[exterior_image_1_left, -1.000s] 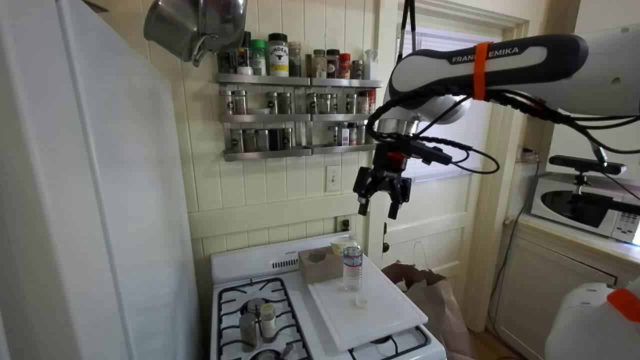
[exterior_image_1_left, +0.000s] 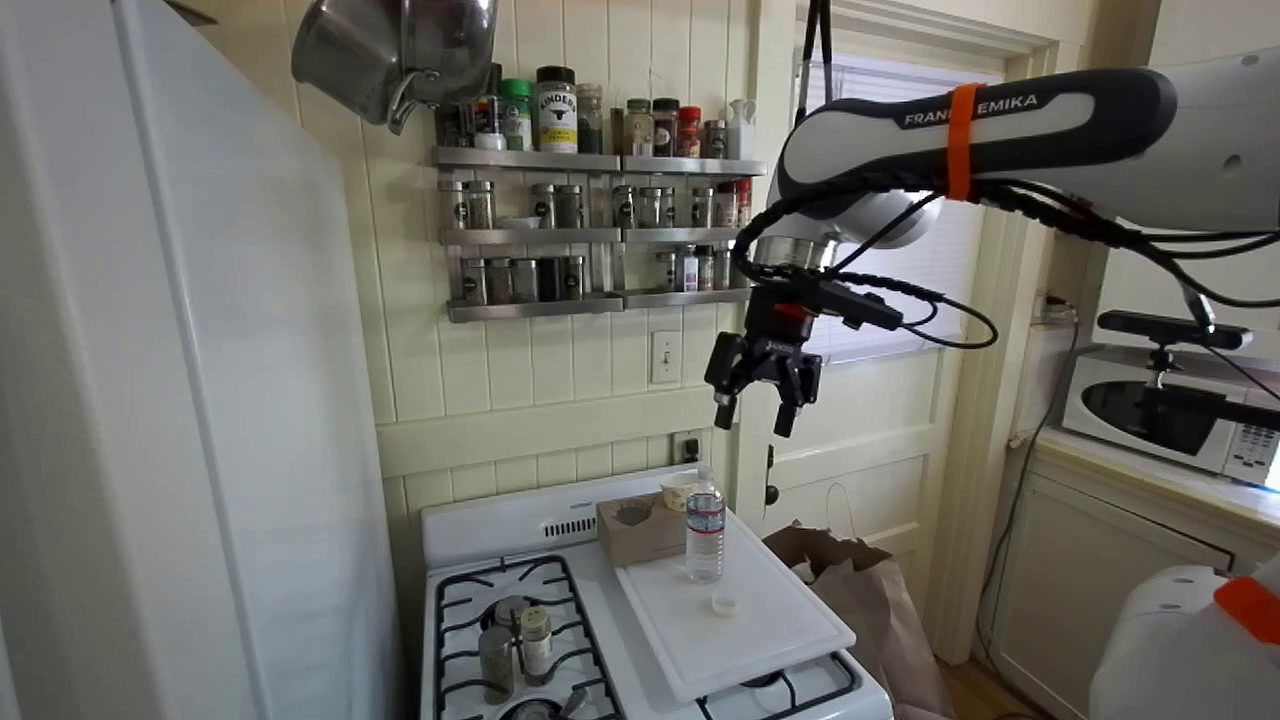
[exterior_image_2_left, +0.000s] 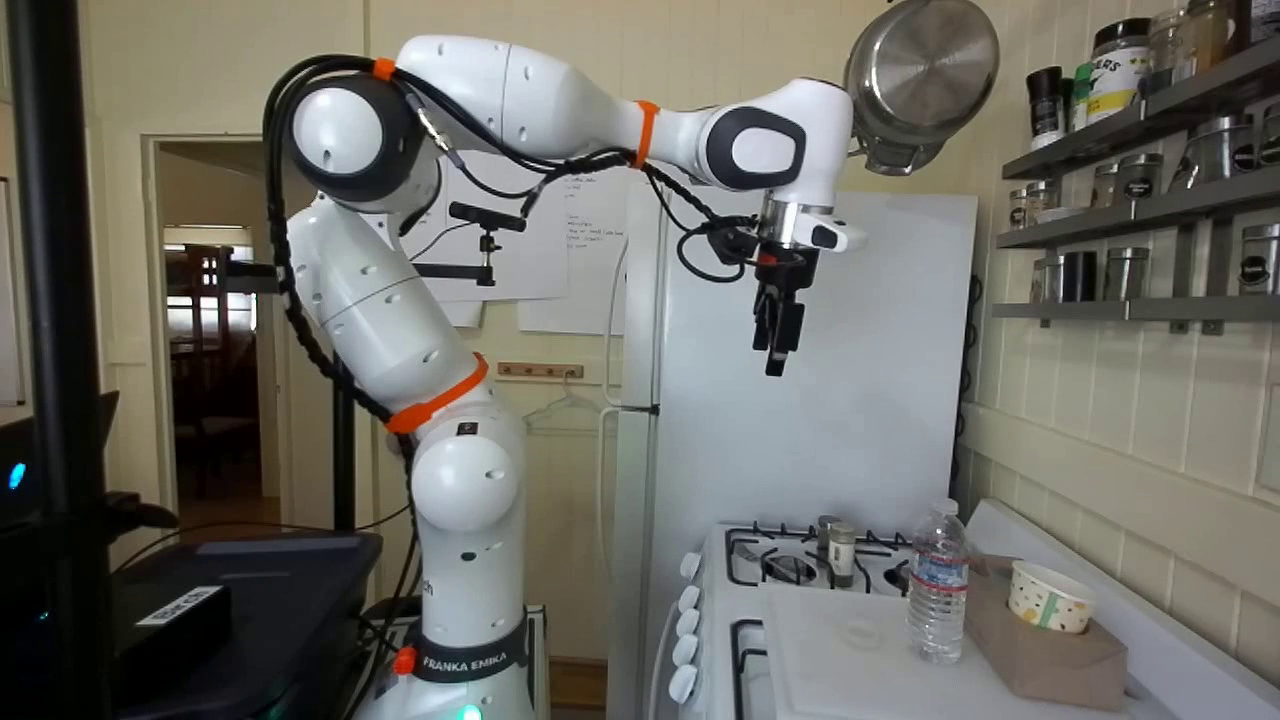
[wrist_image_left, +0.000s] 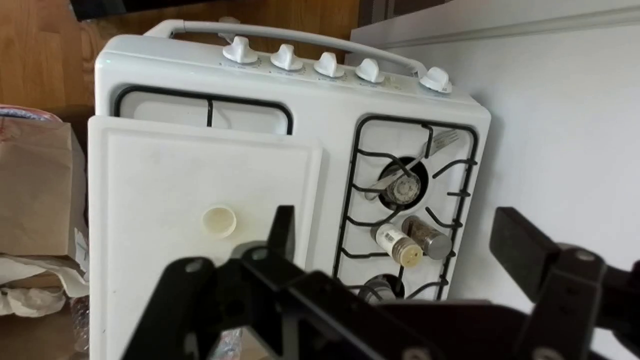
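My gripper (exterior_image_1_left: 756, 422) hangs high above the stove with its fingers spread and empty. In the wrist view its dark fingers (wrist_image_left: 522, 255) frame part of the burner grate. A white cutting board (exterior_image_1_left: 756, 642) covers the right side of the stove. On it stand a clear water bottle (exterior_image_2_left: 938, 584), upright, and a small round white lid or cup (wrist_image_left: 219, 221). Two spice jars, one with a pale yellow cap (wrist_image_left: 411, 255) and one with a metal cap (wrist_image_left: 438, 245), sit on the left grate. A fork (wrist_image_left: 444, 139) lies across the burner beyond them.
Behind the bottle is a brown box (exterior_image_2_left: 1038, 648) with a patterned paper bowl (exterior_image_2_left: 1051, 598) on top. The fridge (exterior_image_2_left: 828, 360) walls one side of the stove; a paper bag (exterior_image_1_left: 882, 612) stands at the other. Spice shelves (exterior_image_1_left: 534, 236) and a hanging pot (exterior_image_2_left: 921, 78) are higher up.
The arm and gripper look almost unmoved. The things on the stove lie where they were.
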